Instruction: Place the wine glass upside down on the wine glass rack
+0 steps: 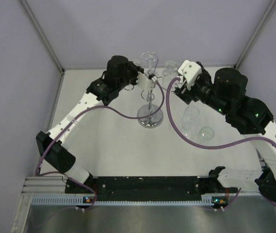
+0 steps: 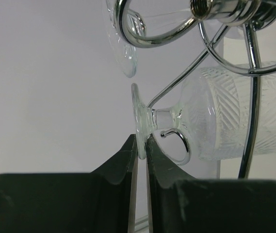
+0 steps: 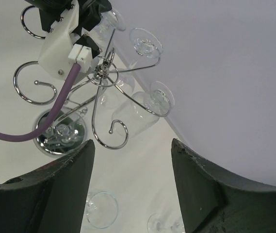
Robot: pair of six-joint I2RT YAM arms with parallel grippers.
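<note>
A patterned wine glass (image 2: 230,111) is upside down at a curled hook of the chrome rack (image 1: 152,99), its foot (image 2: 138,114) uppermost and its neck beside the hook. My left gripper is at that foot, its fingers closed to a narrow gap with the foot's edge between them. From above, the left arm hides most of this glass. To the right of the rack, my right gripper stands open and nothing lies between its fingers.
Other glasses (image 3: 138,114) hang upside down on the rack's back and right arms. Loose glasses (image 1: 191,116) are on the table at right, under the right arm. The table's left side (image 1: 84,126) and front middle are clear.
</note>
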